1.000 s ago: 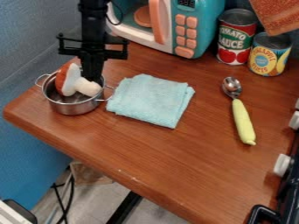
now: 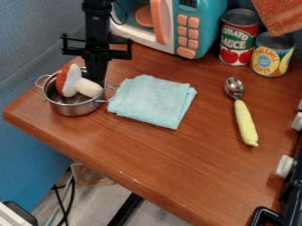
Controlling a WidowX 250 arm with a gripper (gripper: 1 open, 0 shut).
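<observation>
The black gripper (image 2: 92, 66) reaches down from the top over a steel pot (image 2: 73, 107) with two side handles at the table's left. In the pot are an orange-red item (image 2: 64, 76) and pale, white pieces (image 2: 87, 88). The fingertips are at the pot's back right beside these items; whether they are open or shut, or hold anything, cannot be made out.
A folded light-blue cloth (image 2: 154, 101) lies right of the pot. A spoon with a yellow handle (image 2: 245, 119) lies farther right. A toy microwave (image 2: 177, 26) and two cans (image 2: 238, 40) stand at the back. The front table area is clear.
The gripper and the pale pieces in the pot have shifted very slightly; otherwise the scene looks the same.
</observation>
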